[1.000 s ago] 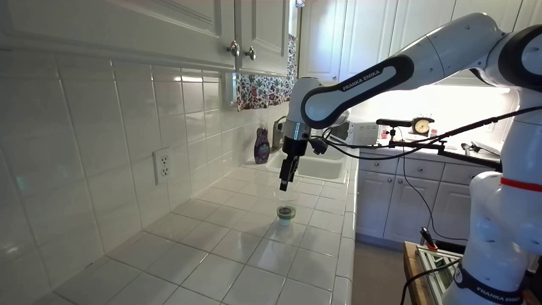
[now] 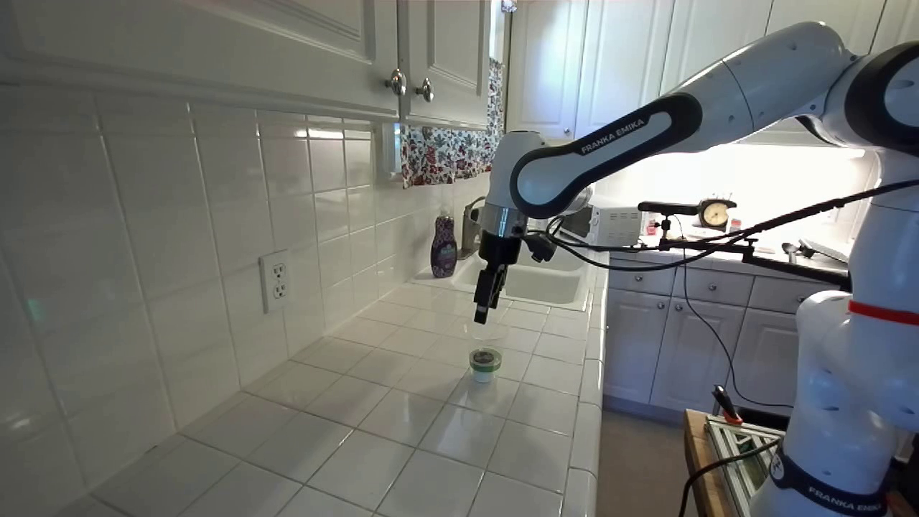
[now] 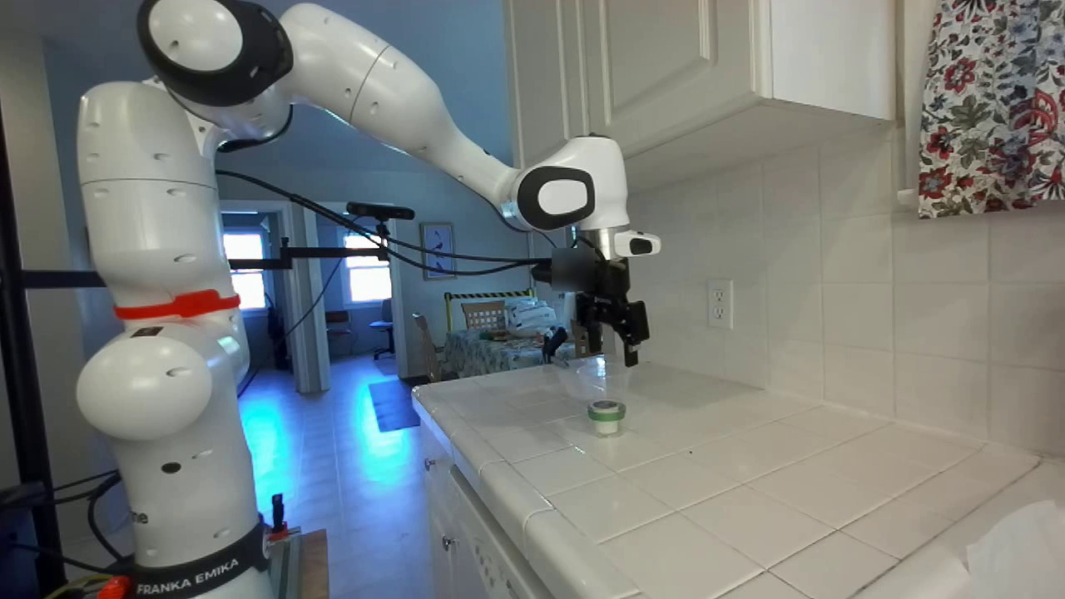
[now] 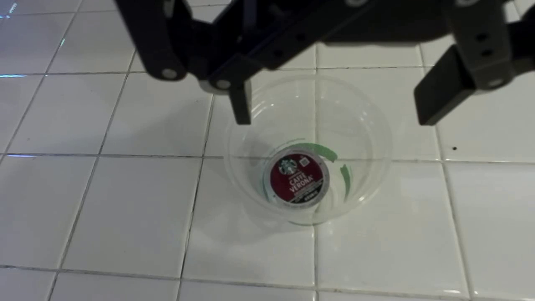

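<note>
A clear plastic cup (image 4: 351, 195) with green marks stands on the white tiled counter. Inside it, toward the near-left side in the wrist view, lies a coffee pod (image 4: 296, 179) with a dark red lid. From outside, the pod (image 2: 484, 359) shows through the cup, low against the counter. My gripper is open above the cup, its fingertips set wide apart with nothing held between them. In the second exterior view the gripper (image 3: 626, 369) hangs over the cup's upper part; whether a fingertip touches the rim I cannot tell.
Behind the cup in the first exterior view are a sink (image 2: 544, 284) and a purple bottle (image 2: 444, 247) by the wall. An upper cabinet (image 3: 689, 60) overhangs the counter. The counter (image 2: 379, 465) around the cup is mostly bare. White material (image 3: 1023, 549) sits at the near right.
</note>
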